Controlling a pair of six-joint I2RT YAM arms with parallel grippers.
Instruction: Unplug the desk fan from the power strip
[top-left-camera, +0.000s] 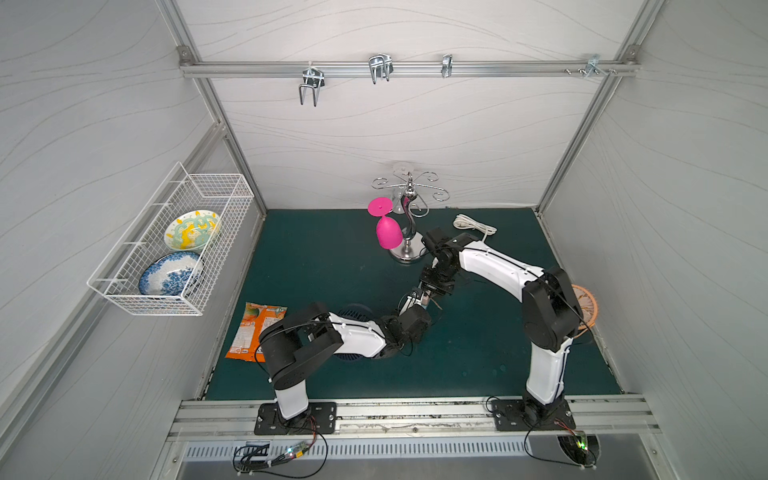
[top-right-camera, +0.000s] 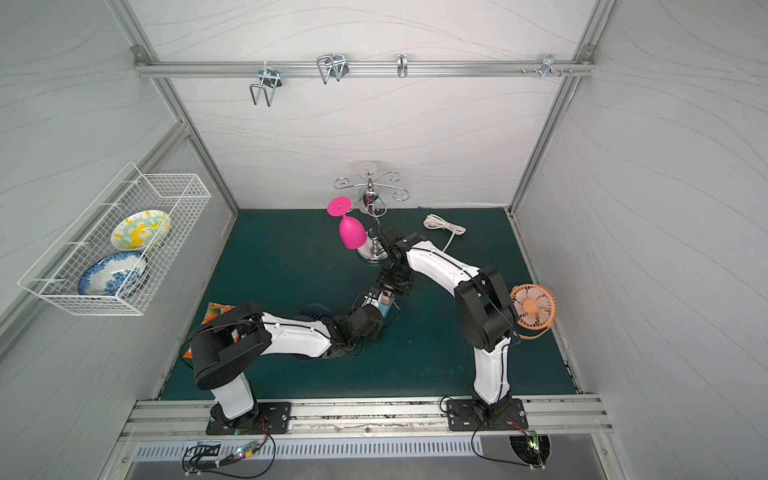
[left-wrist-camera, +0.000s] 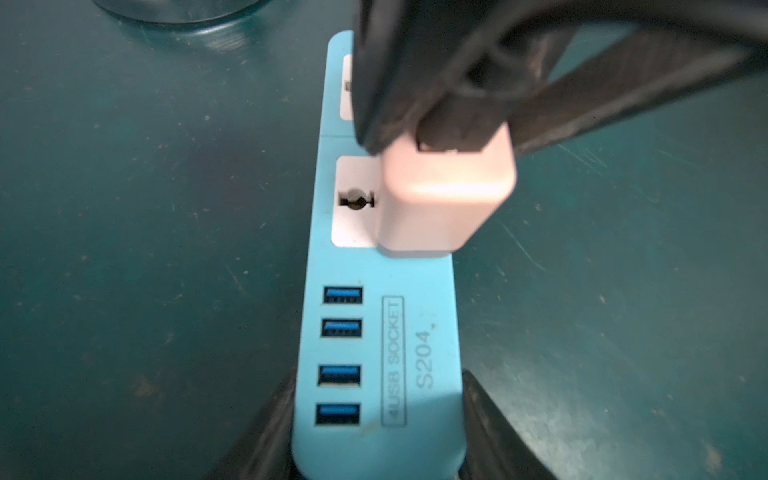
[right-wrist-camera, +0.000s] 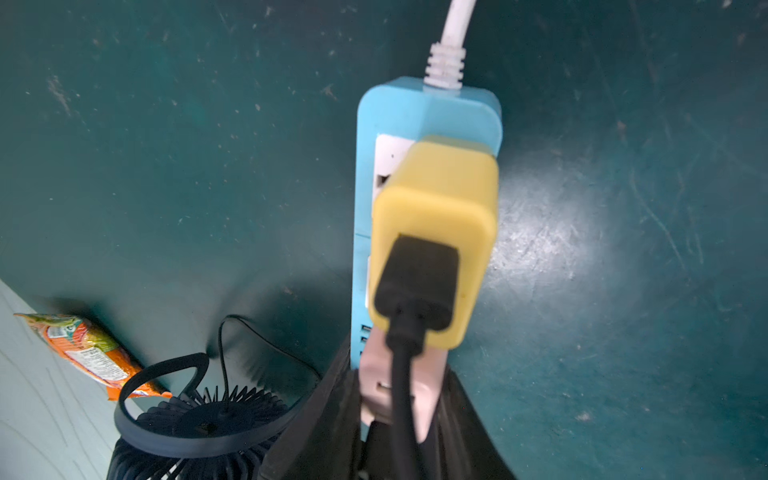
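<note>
A light-blue power strip (left-wrist-camera: 380, 320) lies on the table, its USB end between the fingers of my left gripper, which is shut on it. Plugged into it are a pink plug (left-wrist-camera: 444, 208) and a yellow plug (right-wrist-camera: 440, 196) with a black connector (right-wrist-camera: 420, 276) and cable. My right gripper has its fingers on both sides of the pink plug; whether they press on it is unclear. Below the left forearm sits a black fan (right-wrist-camera: 208, 420), partly hidden in the top views. An orange fan (top-right-camera: 533, 306) stands at the right edge.
A chrome stand (top-left-camera: 409, 248) with a pink goblet (top-left-camera: 389, 233) rises just behind the grippers. Coiled white cord (top-left-camera: 474, 224) lies at the back right. The orange packet (top-left-camera: 252, 332) is at left; the front-right table is bare.
</note>
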